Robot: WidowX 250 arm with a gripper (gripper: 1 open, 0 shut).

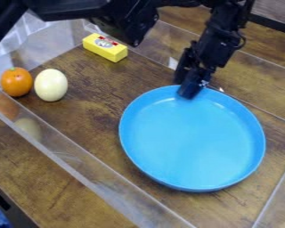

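Observation:
My dark gripper (192,82) hangs down at the back rim of a large blue plate (192,142); its fingertips are dark and small, so their spacing and anything between them is hard to make out. A yellow block (104,48) lies at the upper left, and an orange fruit (17,82) and a white ball (51,85) sit at the left.
Clear plastic walls run along the left side of the wooden surface (85,125). The dark arm reaches in from the top. Bare wood lies left of the plate and at the upper right.

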